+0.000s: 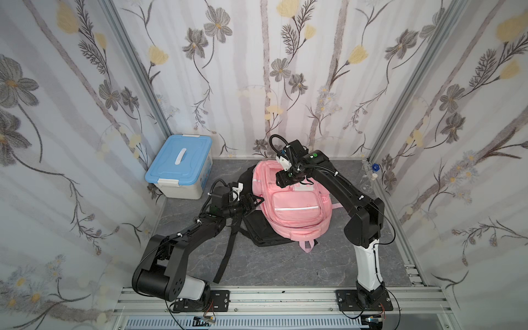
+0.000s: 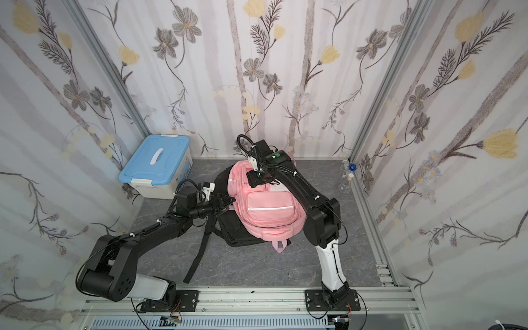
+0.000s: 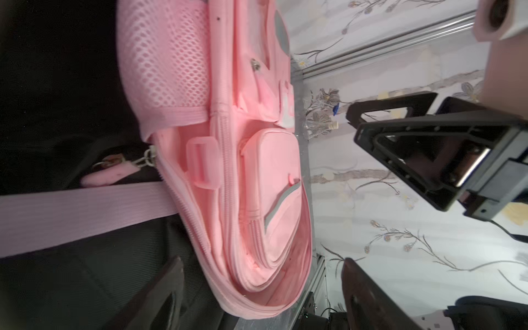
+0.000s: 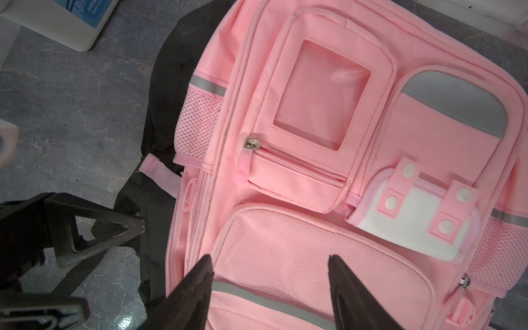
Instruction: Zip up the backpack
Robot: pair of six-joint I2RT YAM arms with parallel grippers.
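Note:
The pink backpack point(image 1: 297, 209) lies on its black back panel, front pockets facing up. A zipper track point(image 3: 192, 225) runs down its side in the left wrist view. At the top end of that track, a pink zipper pull point(image 3: 112, 173) rests against the black fabric. Beside the bag's left edge, my left gripper point(image 1: 258, 200) is open, its fingers point(image 3: 165, 291) apart with nothing held. Over the upper front pockets hovers my right gripper, fingers spread and empty. Another pull point(image 4: 243, 165) hangs from the small window pocket, and a third point(image 4: 463, 310) sits at the right side.
A lidded box point(image 1: 180, 159) stands at the back left. Clear bottles point(image 1: 369, 178) are by the right rail. A black strap point(image 1: 225, 258) trails onto the grey floor, which is free in front of the bag. Both arms are close together over the bag.

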